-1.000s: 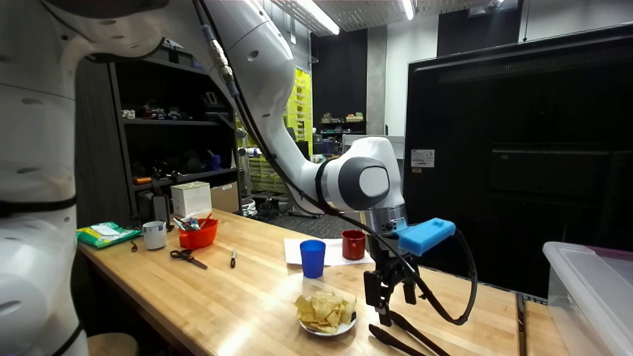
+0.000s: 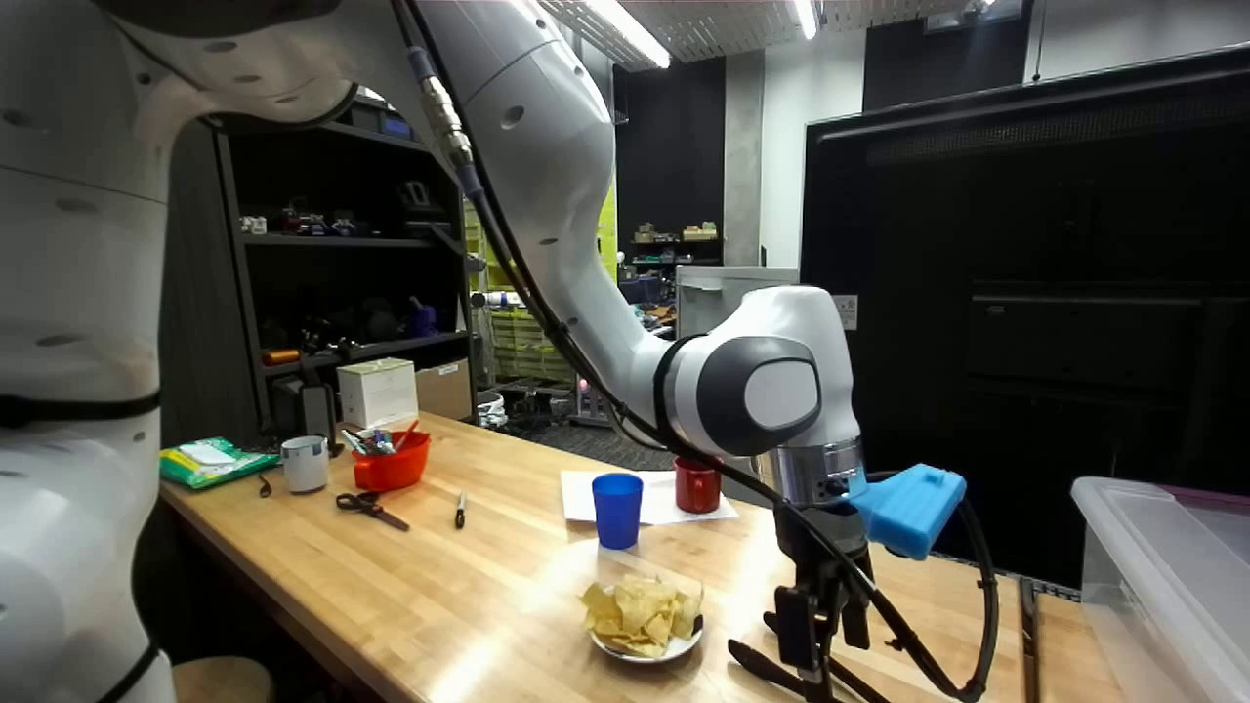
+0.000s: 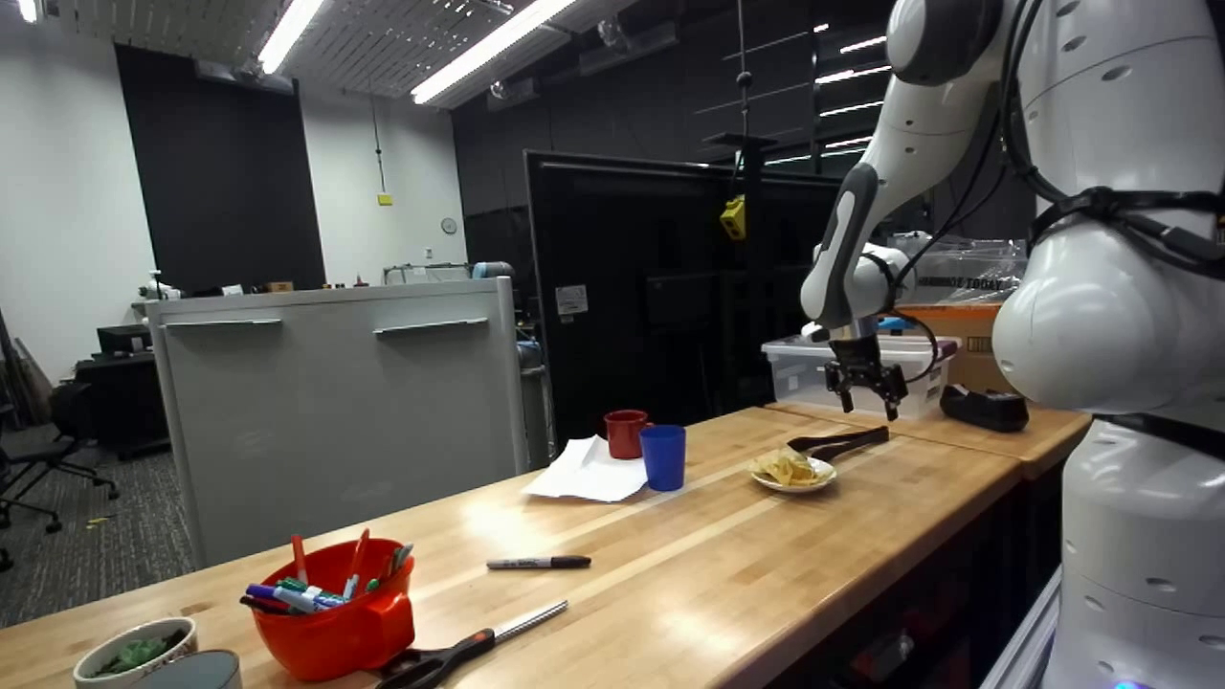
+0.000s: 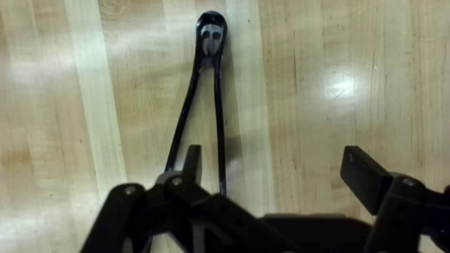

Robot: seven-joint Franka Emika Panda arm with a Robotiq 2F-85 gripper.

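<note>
Black tongs (image 4: pixel 219 105) lie on the wooden table, their joined end toward the top of the wrist view and their two arms spreading downward. My gripper is open above them. Its left finger (image 4: pixel 193 164) overlaps the tongs' arms in that view, while the right finger (image 4: pixel 365 179) is over bare wood; nothing is between them. In exterior view 2 the gripper (image 3: pixel 869 404) hangs just over the tongs (image 3: pixel 840 441). The tongs' lower ends are hidden behind the gripper in the wrist view. A plate of chips (image 2: pixel 642 617) sits beside the tongs.
A blue cup (image 2: pixel 617 511) and a red mug (image 2: pixel 698 485) stand farther back by white paper. A clear bin (image 2: pixel 1160 586) is at the right. Scissors (image 2: pixel 371 509), a marker (image 3: pixel 540 563) and a red pen holder (image 3: pixel 333 626) are farther off. The table's middle is clear.
In exterior view 1 my arm and gripper have moved right and lower, along the tongs and away from the chips. The objects on the table have not moved.
</note>
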